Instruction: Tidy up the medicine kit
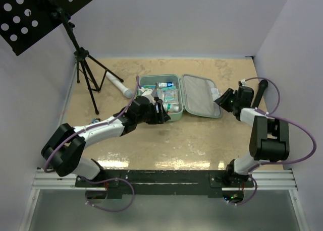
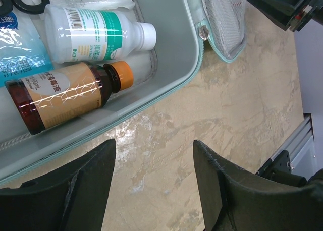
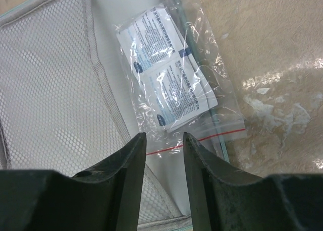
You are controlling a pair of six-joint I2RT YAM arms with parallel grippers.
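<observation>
The pale green medicine kit [image 1: 174,118] lies open, its lid [image 1: 201,96] spread to the right. A brown bottle [image 2: 63,95] with an orange cap and a white bottle [image 2: 96,35] lie inside, beside a blue packet [image 2: 22,52] and black scissors [image 2: 34,6]. My left gripper stands open over the bare table by the kit's front wall, nothing between its fingers. A clear zip bag [image 3: 174,79] with printed white packets lies across the lid's outer edge, partly over the table. Just short of its red seal, my right gripper is open and empty.
A black music stand [image 1: 83,54] rises at the back left, near a white roll [image 1: 119,84]. Behind the right arm lies a dark rod [image 1: 260,92]. The front middle of the table is clear.
</observation>
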